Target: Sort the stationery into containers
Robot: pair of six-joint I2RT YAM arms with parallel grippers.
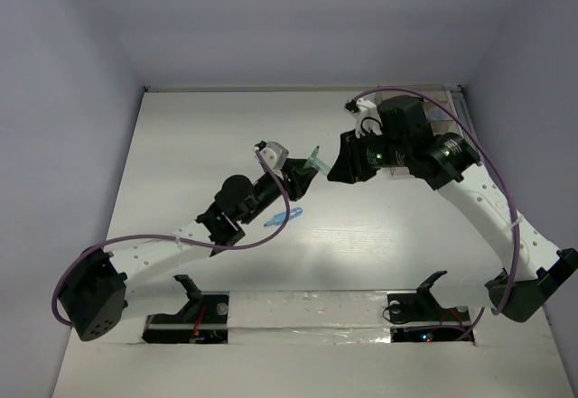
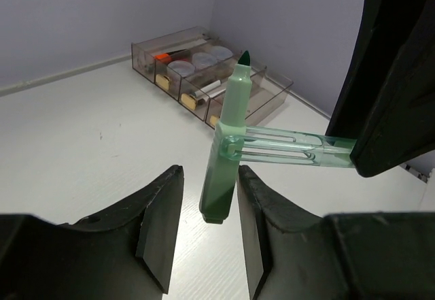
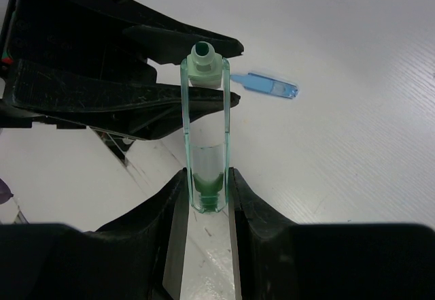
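A mint-green marker (image 2: 221,177) stands upright with its dark tip bare, its lower body in the gap of my left gripper, whose fingers are parted around it. A clear green cap with a long clip (image 2: 292,147) lies sideways against the marker's upper body, and my right gripper is shut on that cap's far end. In the top view both grippers, left (image 1: 303,178) and right (image 1: 336,169), meet near the middle. A blue marker (image 1: 283,217) lies on the table below them.
A clear compartment organizer (image 2: 204,82) with white and orange items and round containers stands at the back right, partly under my right arm in the top view. The left and front-middle table (image 1: 181,136) is mostly clear, bounded by walls.
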